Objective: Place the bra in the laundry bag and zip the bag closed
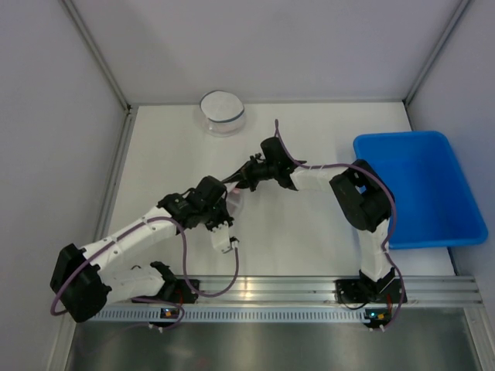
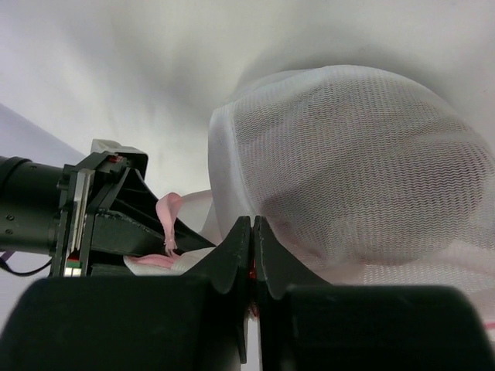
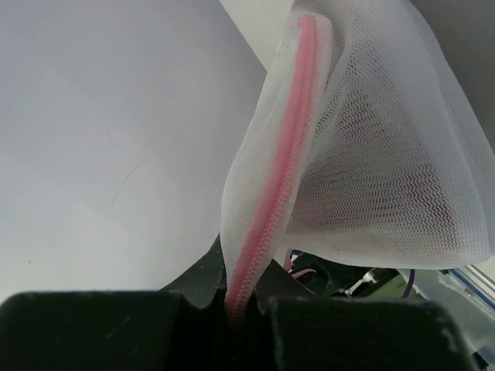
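A white mesh laundry bag (image 2: pixel 348 154) with pink zipper tape (image 3: pixel 282 162) is bunched between my grippers at the middle of the table, in the top view (image 1: pixel 234 200). My left gripper is shut on the bag's edge; what exactly lies between its fingertips is mostly hidden. My right gripper is shut, with the zipper strip running over its fingertips; whether it grips the strip is unclear. A pink loop hangs by a gripper in the left wrist view. The bra cannot be made out.
A white round mesh item (image 1: pixel 222 107) with a dark band lies at the back. A blue bin (image 1: pixel 418 185) fills the right side. The table between the back item and the grippers is clear, as is the left part.
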